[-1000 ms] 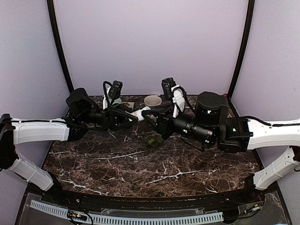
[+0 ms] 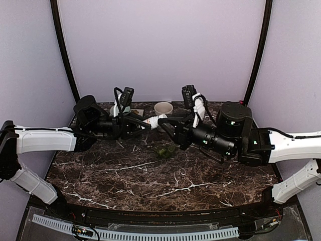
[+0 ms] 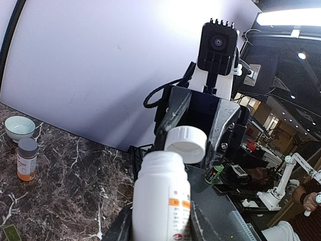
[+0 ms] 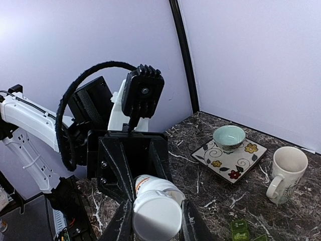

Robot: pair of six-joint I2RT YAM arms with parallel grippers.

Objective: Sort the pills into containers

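A white pill bottle (image 3: 161,201) with an orange-marked label is clasped in my left gripper (image 2: 146,123). Its bare neck points toward the other arm. My right gripper (image 2: 163,122) is shut on a white cap (image 3: 185,142), which the left wrist view shows beside the bottle's mouth, off the neck. Seen from the right wrist, the cap (image 4: 157,218) covers much of the bottle (image 4: 150,185) behind it. What the bottle contains is hidden. Standing on the table is a second bottle (image 3: 27,163) with a grey lid and orange-and-white label.
A pale green bowl (image 4: 229,135) rests on a flowered square plate (image 4: 213,163) at the back. Near it stands a white mug (image 4: 288,173). A white bowl (image 3: 20,125) shows in the left wrist view. Green compartments (image 4: 239,231) lie mid-table; the front table is clear.
Both arms have shifted to the right, the right one more, with its gripper moving away from the left gripper and the bottle's end.
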